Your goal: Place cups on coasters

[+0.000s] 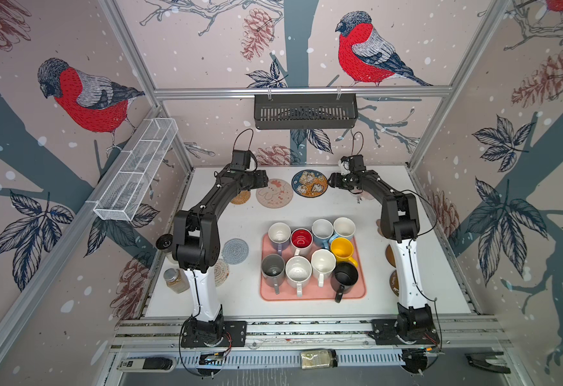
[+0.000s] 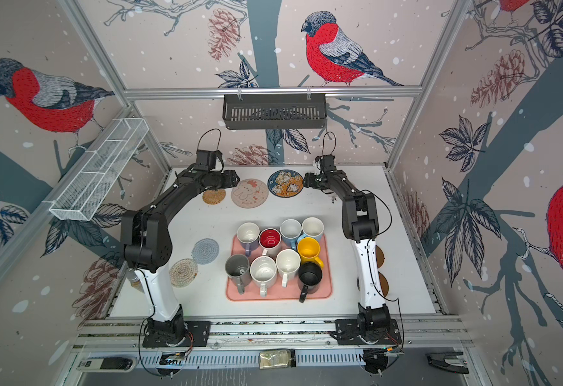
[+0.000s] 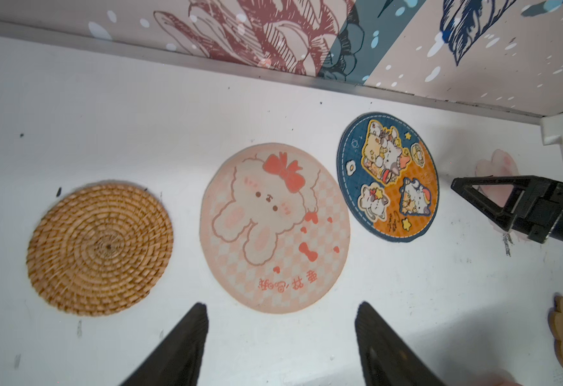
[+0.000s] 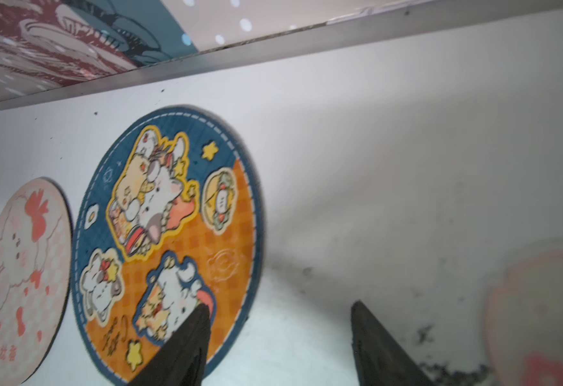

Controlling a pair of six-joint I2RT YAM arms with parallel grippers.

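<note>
Several cups stand close together on a pink tray (image 1: pixel 313 295), among them a red-lined cup (image 1: pixel 301 238), a yellow cup (image 1: pixel 341 248), a black cup (image 1: pixel 344 274) and a grey cup (image 1: pixel 273 266). No cup stands on the coasters I can see. Along the back lie a woven coaster (image 3: pixel 101 247), a pink bunny coaster (image 3: pixel 275 228) and a blue-orange coaster (image 4: pixel 165 238). My left gripper is open and empty, near the bunny coaster. Open and empty too, my right gripper is just right of the blue-orange coaster.
At left are a blue-grey coaster (image 2: pixel 205 251), a patterned round coaster (image 2: pixel 183 272) and a glass jar (image 1: pixel 176 280). Brown coasters (image 1: pixel 394 282) lie partly behind the right arm. The table between the tray and the back coasters is bare.
</note>
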